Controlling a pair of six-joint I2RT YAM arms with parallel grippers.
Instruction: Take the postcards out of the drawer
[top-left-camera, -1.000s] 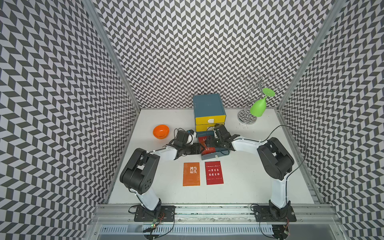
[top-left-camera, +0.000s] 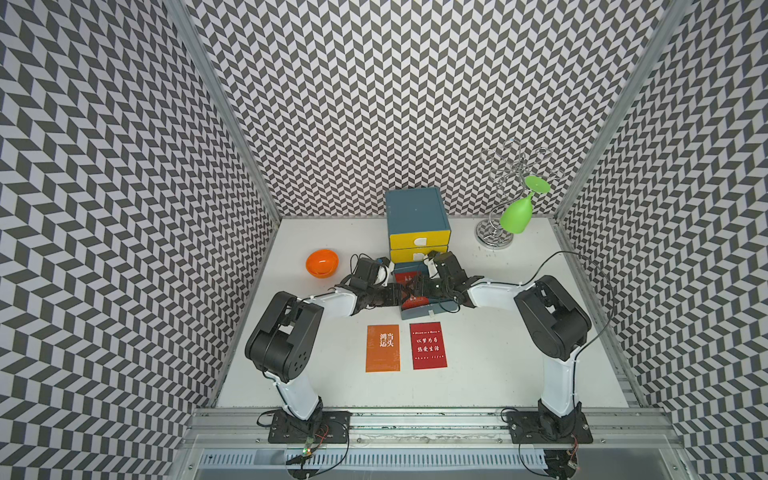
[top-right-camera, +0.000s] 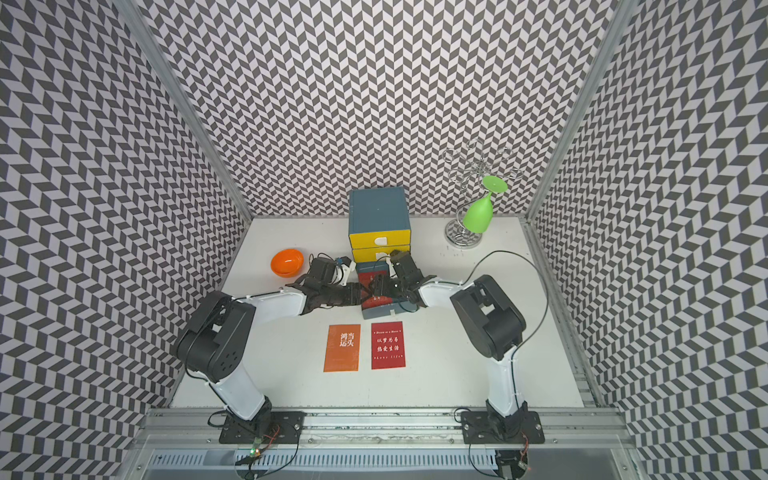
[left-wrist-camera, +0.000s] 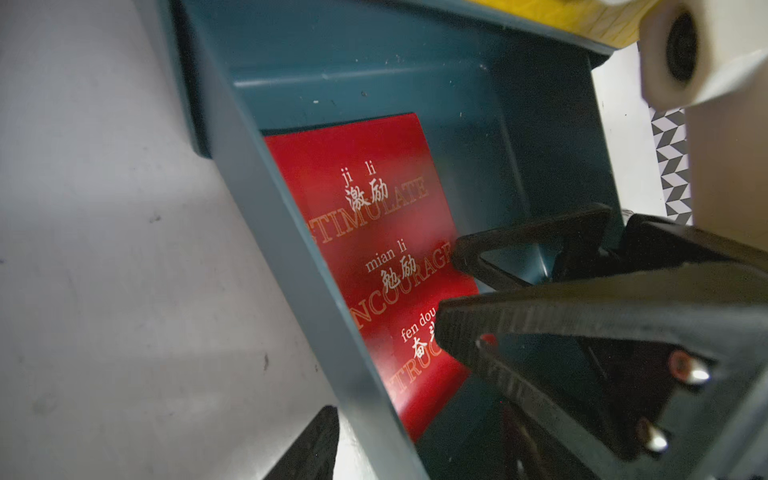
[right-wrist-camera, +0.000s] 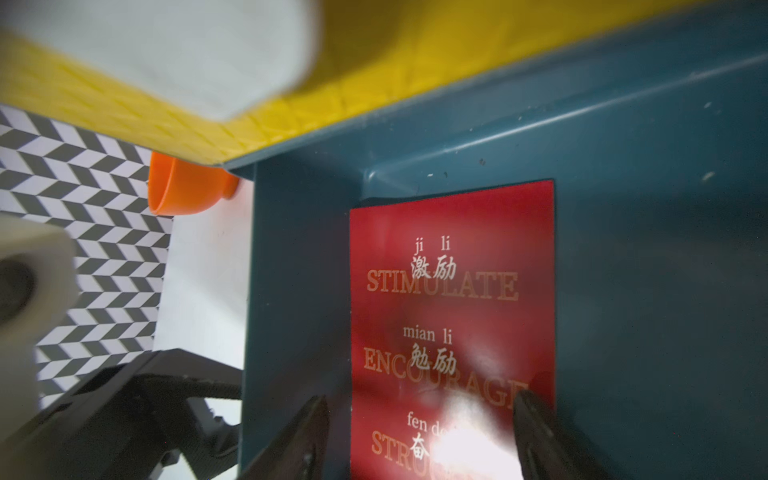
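Observation:
A red postcard with white and gold lettering lies flat in the open blue drawer, towards its left wall. My right gripper stands open over that card, its fingertips spread across the lower part. My left gripper is open too, at the drawer's left wall, with one finger outside the wall and the other dim in shadow on the inner side. Two more postcards, one orange and one red, lie side by side on the table in front of the drawer. Nothing shows held in either gripper.
Behind the pulled-out drawer stands the blue and yellow cabinet. An orange bowl sits left, and a metal stand with a green goblet stands at the back right. Both grippers are close together; table on either side is free.
The right gripper has shifted slightly over the drawer. The left arm's elbow has moved a little to the right, its gripper barely. The postcards on the table have not moved.

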